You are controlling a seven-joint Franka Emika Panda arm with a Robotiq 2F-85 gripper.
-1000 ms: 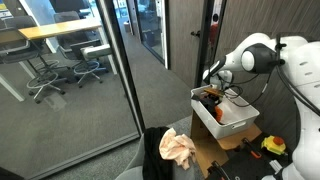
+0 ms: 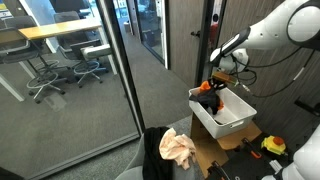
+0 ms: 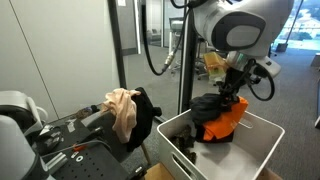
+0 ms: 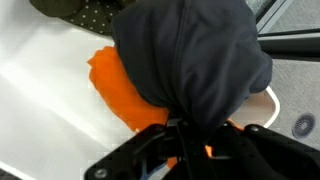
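My gripper is shut on bunched cloth, seen from above the white bin. A dark grey cloth [image 4: 195, 55] fills much of the wrist view and runs down into the fingers; in exterior view 2 the dark cloth [image 3: 206, 108] hangs at the bin's far side. Bright orange cloth [image 3: 224, 124] hangs with it, below the gripper [image 3: 232, 96]. Whether both cloths are pinched is hard to tell. Inside the white bin [image 3: 250, 152] lies a dark spotted cloth [image 4: 80, 12].
Outside the bin, a pale pink cloth [image 2: 178, 147] and a black cloth [image 2: 157, 155] drape over an edge at the front. A yellow-and-red object [image 2: 273, 145] sits on the dark table at right. A door frame post stands behind the bin.
The arm has risen from down in the bin, and the dark and orange cloth have come up with the gripper.
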